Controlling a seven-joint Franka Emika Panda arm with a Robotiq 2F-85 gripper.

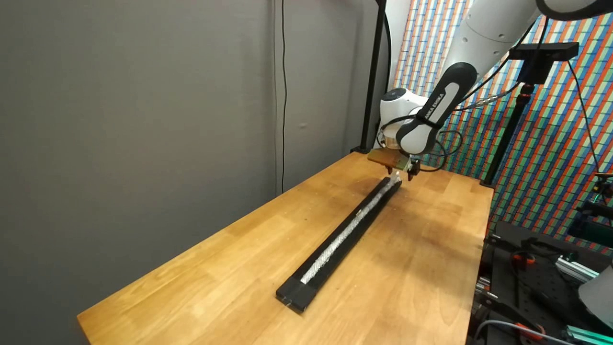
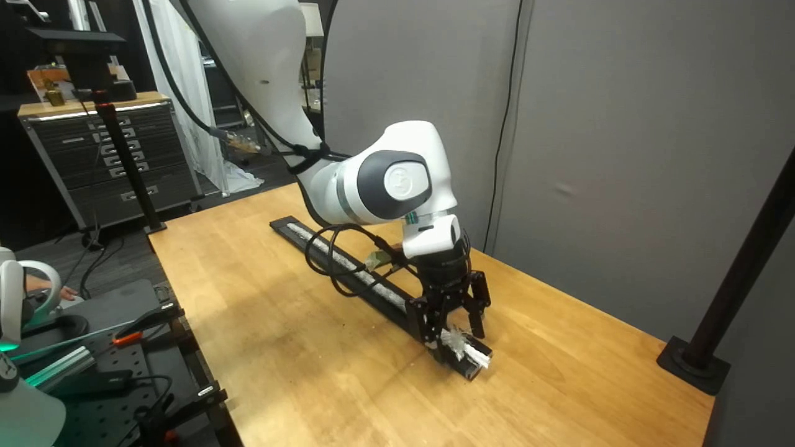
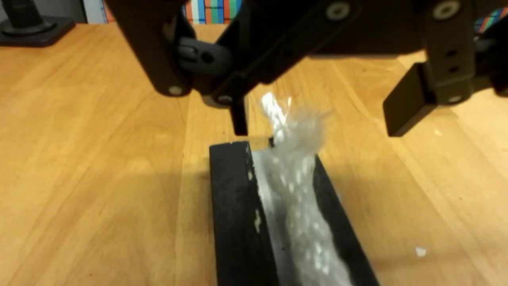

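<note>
A long black channel lies lengthwise on the wooden table. Along its groove runs a whitish, woven rope; in the wrist view the rope's frayed end rises out of the channel's far end. Just above that end is my gripper, its fingers spread wide to either side of the frayed strands and touching neither, as far as the wrist view shows. From the other side, the gripper partly covers the channel's near end, where white strands stick out.
The wooden table is clear on both sides of the channel. A black post stands on a base at one table corner. Grey panels line one side. A looped black cable hangs from the arm.
</note>
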